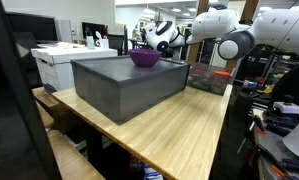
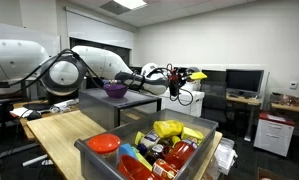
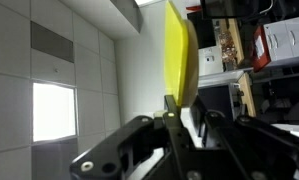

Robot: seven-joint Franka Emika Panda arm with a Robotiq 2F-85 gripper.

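Note:
Held up in the air, a yellow object (image 3: 179, 60) stands out from my gripper in the wrist view, and the fingers are shut on it. Exterior view 2 has the same yellow piece (image 2: 197, 76) at the far end of the outstretched arm, clear of every surface. What the object is cannot be told. A purple bowl (image 1: 145, 57) rests on the grey raised block (image 1: 119, 95); the gripper is beyond it in exterior view 1, small and hard to make out.
An open grey bin (image 2: 91, 160) holds several colourful items, among them a red round lid (image 2: 103, 143) and a yellow piece (image 2: 167, 128). The wooden table (image 1: 164, 138) has a wide bare area. Desks with monitors (image 2: 243, 79) stand farther back.

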